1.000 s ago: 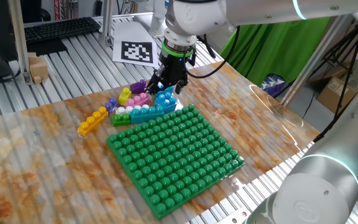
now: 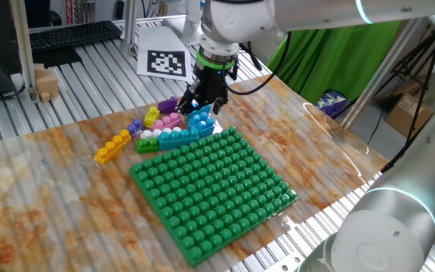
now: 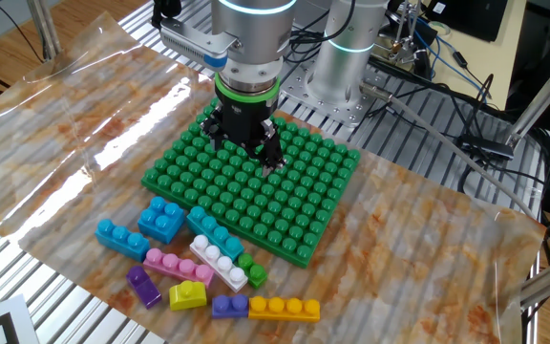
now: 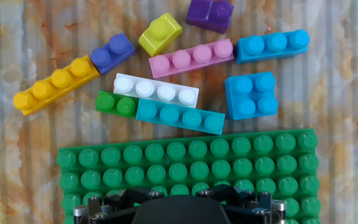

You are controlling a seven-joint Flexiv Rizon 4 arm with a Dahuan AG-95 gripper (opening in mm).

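My gripper (image 3: pixel 244 153) hangs well above the table with its fingers spread and nothing between them. The wrist view shows its fingers at the bottom edge, over the near part of the green studded baseplate (image 4: pixel 197 149). Beyond the plate lie loose bricks: a blue square one (image 4: pixel 252 96), a long blue one (image 4: pixel 272 46), a teal one (image 4: pixel 180 116), a small green one (image 4: pixel 116 104), a white one (image 4: pixel 156 90) and a pink one (image 4: pixel 191 58). Farther out are a yellow brick (image 4: pixel 160 34), a dark purple one (image 4: pixel 209 15), a violet one (image 4: pixel 112 53) and an orange one (image 4: pixel 56 84).
The baseplate's studs are bare in exterior view 1. A sheet with a black-and-white marker (image 2: pixel 165 63) lies past the bricks, near a keyboard (image 2: pixel 74 36). The marbled table sheet (image 3: pixel 418 248) is clear on the plate's other sides.
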